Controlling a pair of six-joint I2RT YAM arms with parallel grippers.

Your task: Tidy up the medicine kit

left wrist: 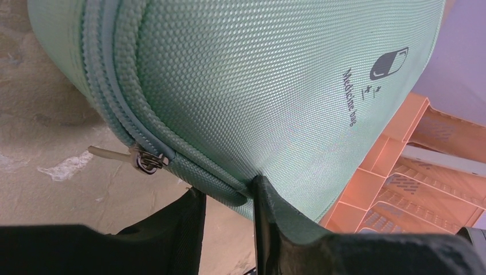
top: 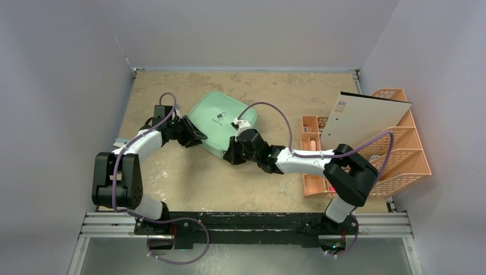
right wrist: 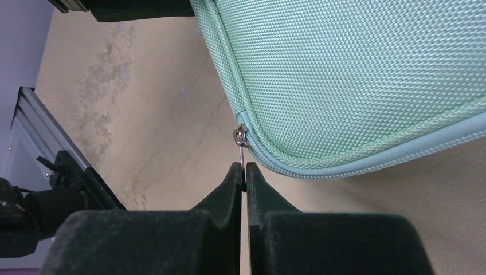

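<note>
A mint zippered medicine bag point(top: 215, 114), printed "Medicine bag", lies mid-left on the floor. My left gripper is at its near-left edge, fingers against the zipper band and fabric; whether it has closed on the band is unclear. My right gripper is shut on a thin zipper pull point(right wrist: 242, 154) at the bag's corner, the metal slider just beyond the fingertips. Another zipper pull point(left wrist: 112, 153) hangs near my left fingers.
An orange compartment organizer point(top: 401, 172) stands at the right with a white board point(top: 361, 117) leaning in it. Walls bound the sides and back; the floor behind the bag is clear.
</note>
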